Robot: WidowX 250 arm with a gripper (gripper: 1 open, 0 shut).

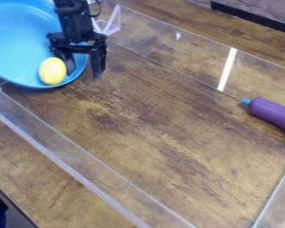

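Observation:
A yellow oval object [52,71] rests in a blue round tray [14,40] at the upper left. My black gripper [82,62] is low over the right part of the tray, its fingers open, just above and to the right of the yellow object. Whether a finger touches it is hard to tell. A purple object with a teal tip [272,115], shaped like an eggplant, lies at the right edge.
Clear low walls [74,165] border the wooden surface. The middle of the surface is bare. A dark shape sits at the lower-left corner.

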